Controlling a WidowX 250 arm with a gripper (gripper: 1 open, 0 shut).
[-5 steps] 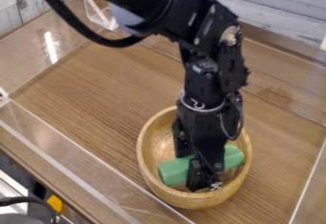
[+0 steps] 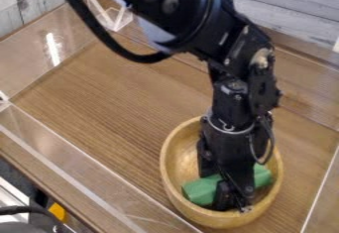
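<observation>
A tan bowl [image 2: 176, 163] sits on the wooden surface at the lower right. Inside it lies a green object [image 2: 204, 187], partly covered by my black gripper [image 2: 228, 183], whose fingers reach down into the bowl and are shut on the green object. The fingertips are mostly hidden against the dark body of the gripper and the object.
The bare wooden surface [image 2: 99, 93] is clear on the left. A clear rim runs along the near left edge, with a pale wall at the back. Dark cables and a yellow item lie outside at the lower left.
The bowl, the green object and my gripper have shifted to the right since about a second ago.
</observation>
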